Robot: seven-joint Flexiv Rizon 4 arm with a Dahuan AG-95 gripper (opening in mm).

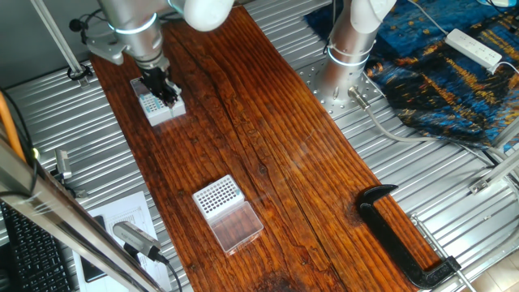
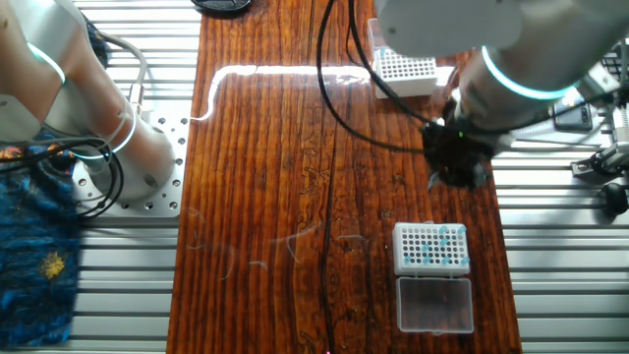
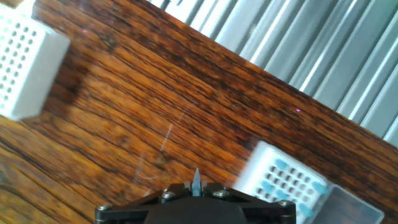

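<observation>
A white rack box (image 2: pixel 432 246) with pale blue tips in some of its holes lies with its clear lid (image 2: pixel 434 305) open; the wrist view shows this tip rack (image 3: pixel 287 177) at lower right. My gripper is shut on a pale blue, pointed tip (image 3: pixel 196 182). In exterior view 1 my gripper (image 1: pixel 169 96) stands in front of that rack, partly covering it. A second white rack box (image 1: pixel 218 197), nearly all its holes looking empty, lies farther down the table with its clear lid (image 1: pixel 238 226) open. At the wrist view's left edge is this empty-looking rack (image 3: pixel 25 68).
A black clamp (image 1: pixel 397 243) grips the table's right edge. My own arm's base (image 1: pixel 340 77) stands beside the table. Bare wood (image 1: pixel 243 122) separates the two racks. Loose black cables (image 2: pixel 339 108) hang over the table in exterior view 2.
</observation>
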